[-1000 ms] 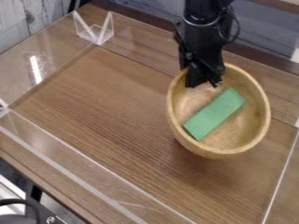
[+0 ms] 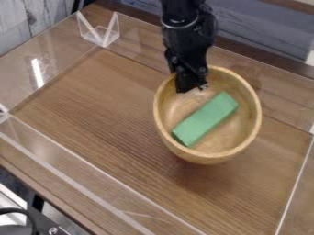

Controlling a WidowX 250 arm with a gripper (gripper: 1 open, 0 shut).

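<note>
A wooden oval bowl (image 2: 233, 138) holds a green rectangular block (image 2: 204, 121) lying diagonally inside it. My black gripper (image 2: 189, 81) reaches down from the top centre onto the bowl's upper-left rim and is shut on it. Its fingertips are small in the view and partly dark against the rim.
The wooden table (image 2: 86, 119) is bare on the left and at the front. A clear plastic stand (image 2: 98, 29) is at the back left. A dark cable shows at the lower-left edge, and pale borders run along the table's edges.
My gripper and the bowl with the block in it have moved to the left across the table.
</note>
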